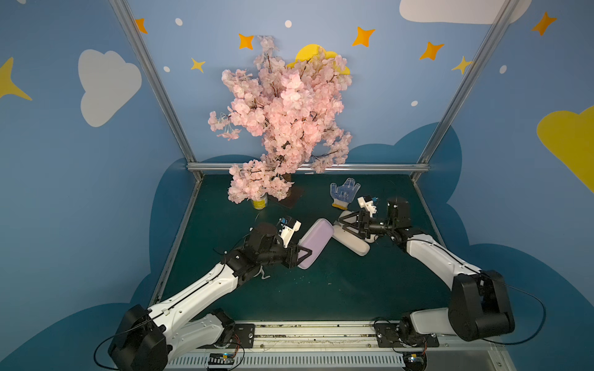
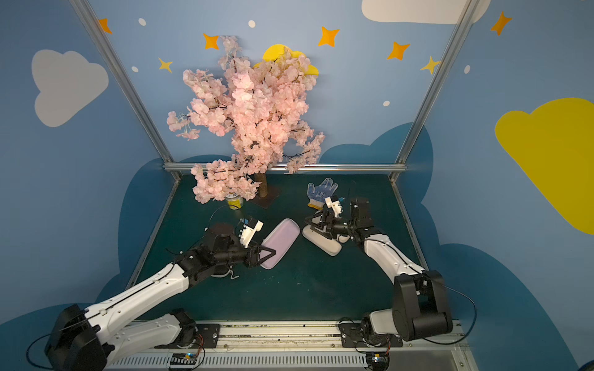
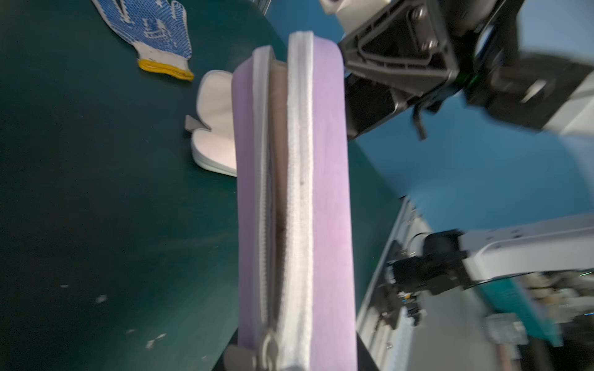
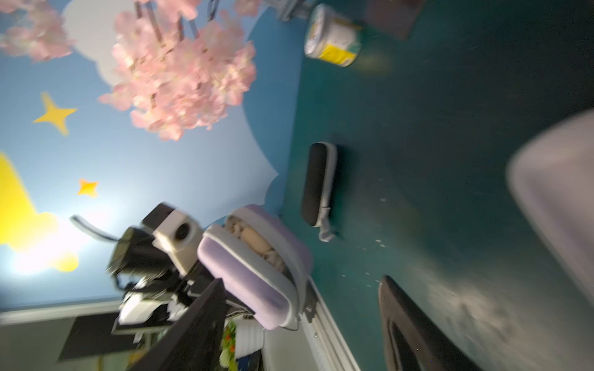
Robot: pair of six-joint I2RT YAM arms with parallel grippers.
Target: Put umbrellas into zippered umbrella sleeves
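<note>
My left gripper [image 1: 304, 252] is shut on the lavender sleeve [image 1: 317, 240], which hangs tilted above the table. In the left wrist view the lavender sleeve [image 3: 328, 204] stands on edge, its white zipper parted along a narrow gap with something tan inside. From the right wrist view, beige, bunched material shows in the mouth of the lavender sleeve [image 4: 297, 259]. A cream sleeve [image 1: 352, 241] lies on the table, its two halves spread in the left wrist view. Over its far end, my right gripper [image 1: 347, 223] stands open, its fingers [image 4: 405, 327] apart.
A black zippered case [image 4: 315, 182] lies on the left side of the table, under the left arm. At the back are a blue glove [image 1: 344, 191], a yellow-labelled can [image 1: 260, 202] and a pink blossom tree [image 1: 290, 117]. The front middle is clear.
</note>
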